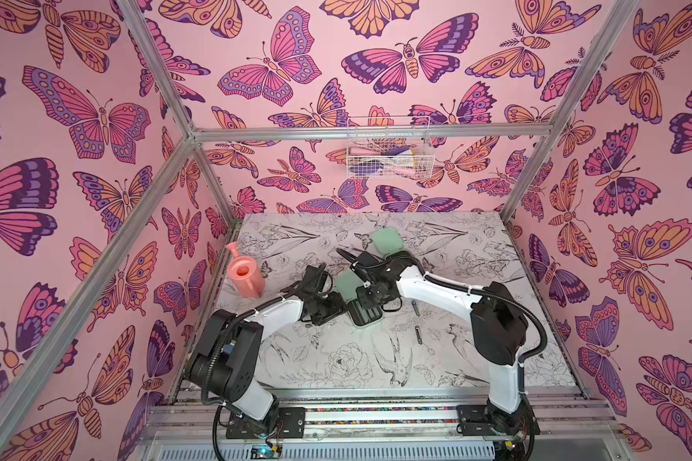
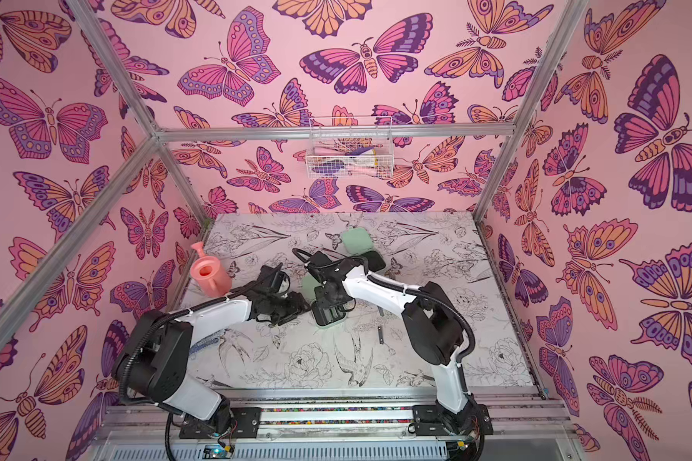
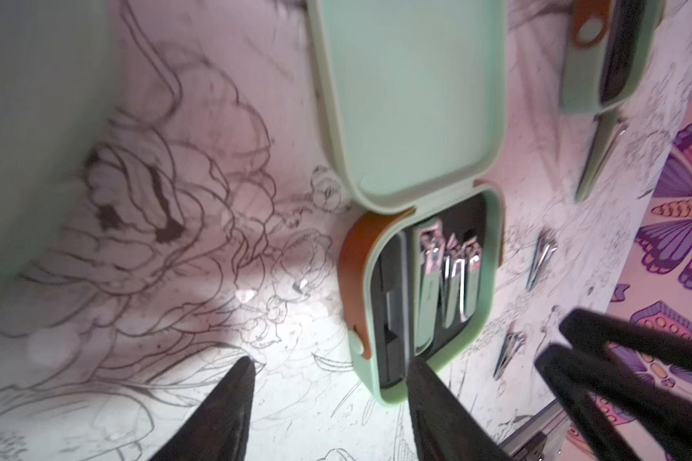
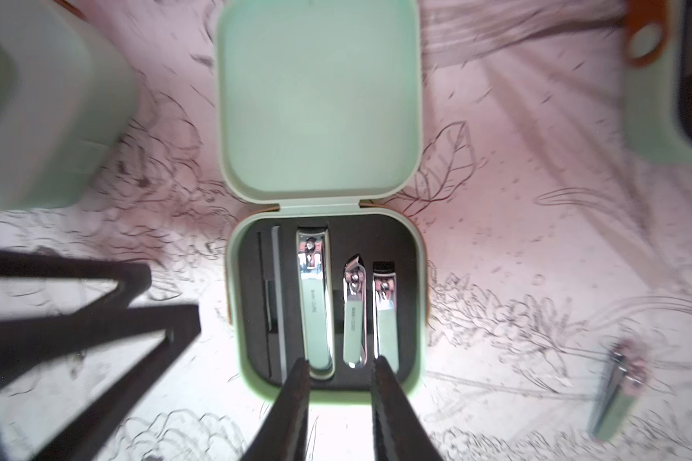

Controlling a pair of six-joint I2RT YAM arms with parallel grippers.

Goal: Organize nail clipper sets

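Observation:
An open mint case lies on the table, its black insert holding a file, a large clipper and two smaller clippers. My right gripper is over the case's front edge, open, nothing visible between its fingers. My left gripper is open just left of the case. Loose clippers lie to the right, one in the right wrist view. A second open mint case stands at the back.
A closed mint case sits left of the open one. A pink watering can stands at back left. The front table area is mostly clear, apart from small loose pieces on the right and a blue item at the front left, partly hidden by my left arm.

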